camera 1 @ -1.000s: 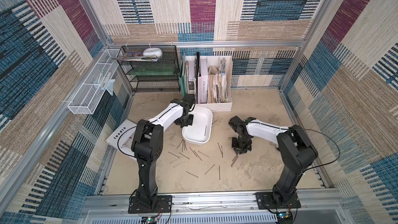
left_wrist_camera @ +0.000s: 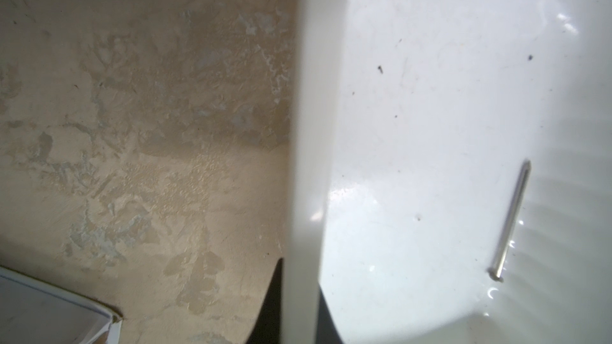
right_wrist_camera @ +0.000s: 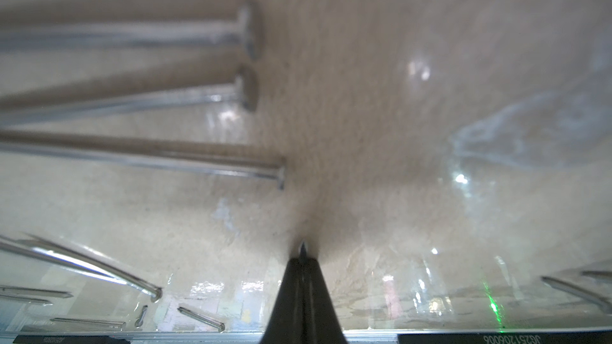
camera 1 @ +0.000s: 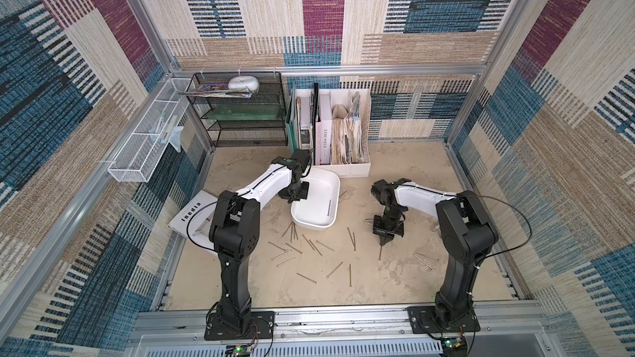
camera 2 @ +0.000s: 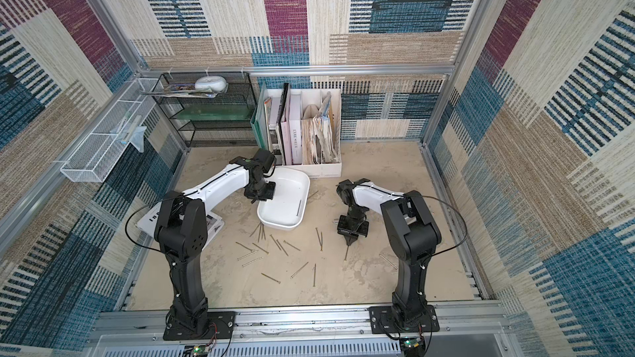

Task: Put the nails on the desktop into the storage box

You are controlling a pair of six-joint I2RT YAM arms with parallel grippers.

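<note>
The white storage box (camera 1: 316, 203) stands mid-table, with a single nail (left_wrist_camera: 510, 223) on its floor. My left gripper is shut on the box's left wall, one finger on each side of it. Right of the box, my right gripper (camera 1: 385, 239) is low over the desktop, its fingertips together in the right wrist view. A thin pointed nail tip (right_wrist_camera: 303, 248) shows just past them; whether it is gripped or lying behind is unclear. Three nails (right_wrist_camera: 210, 94) lie left of these fingers. Several nails (camera 1: 311, 244) are scattered before the box, and a pair (camera 1: 424, 261) lies farther right.
Behind the box stand a white file holder (camera 1: 350, 169) and a black mesh rack (camera 1: 251, 135). A white case marked "inedia" (camera 1: 188, 219) lies at the left, partly behind the left arm. The desktop's back right is clear.
My right gripper has shifted slightly right and back. Two nails that lay in front of it have moved farther right and turned. The left arm has stayed put.
</note>
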